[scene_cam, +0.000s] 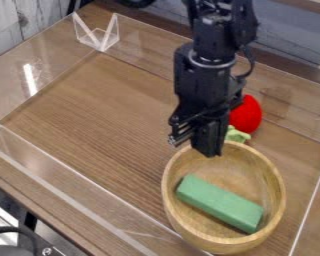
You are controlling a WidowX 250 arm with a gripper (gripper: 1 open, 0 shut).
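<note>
The dark robot gripper (204, 143) hangs over the upper rim of a wooden bowl (182, 215), shut, with nothing visible between its fingers. A green block (222, 204) lies inside the bowl, below and apart from the gripper. Behind the arm at right sits a red object (246, 110), partly hidden, with a small green piece (238, 134) under it.
The wooden table (89, 135) is clear across the left. A clear plastic V-shaped piece (96, 32) stands at the far upper left. The table's back edge runs along the top right.
</note>
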